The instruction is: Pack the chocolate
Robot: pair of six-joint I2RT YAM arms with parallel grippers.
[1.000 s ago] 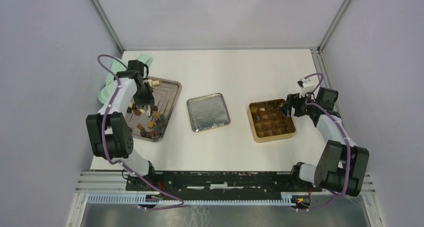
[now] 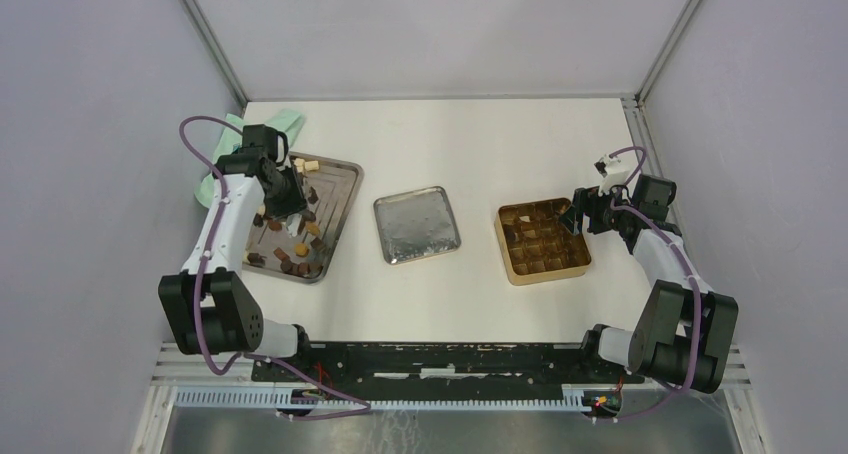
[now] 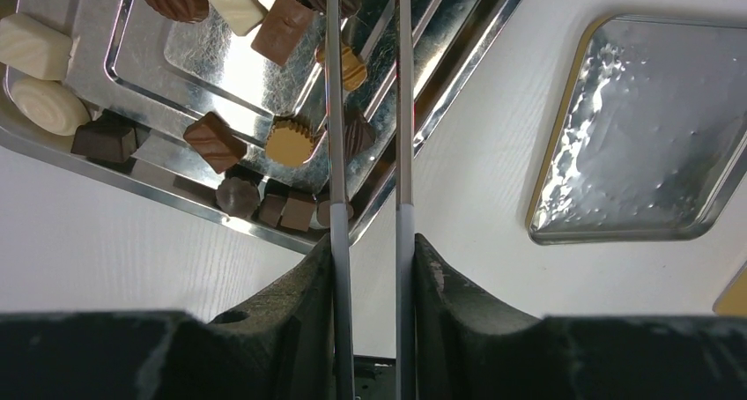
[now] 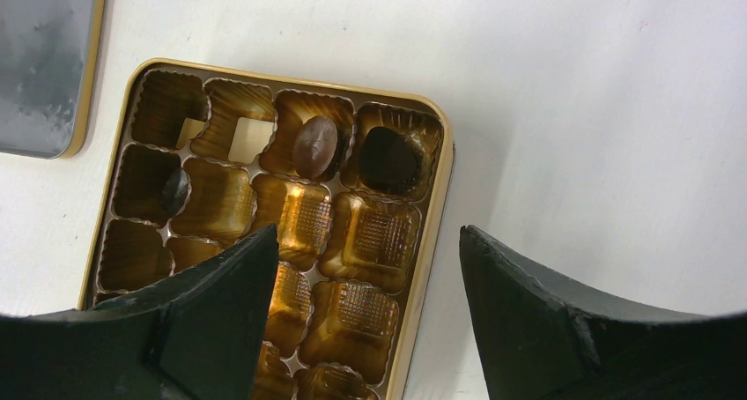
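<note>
Assorted chocolates, among them a gold round one [image 3: 289, 142] and a white square [image 3: 35, 47], lie on the large metal tray [image 2: 340, 214] at the left. My left gripper [image 2: 292, 214] is over this tray; its long fingers run off the top of the left wrist view with a gap between, so what they grip is hidden. My right gripper stands open over the gold compartment box [image 2: 506, 266] at the right. A few of the box's back compartments show dark pieces, including an oval one [image 4: 314, 144].
A small empty metal tray [image 2: 417, 224] sits between the chocolates and the box. A mint cloth [image 2: 285, 124] lies at the back left. The back middle of the table is clear.
My left arm has shifted leftward in the top view, its gripper staying over the chocolate tray. The right arm has not moved.
</note>
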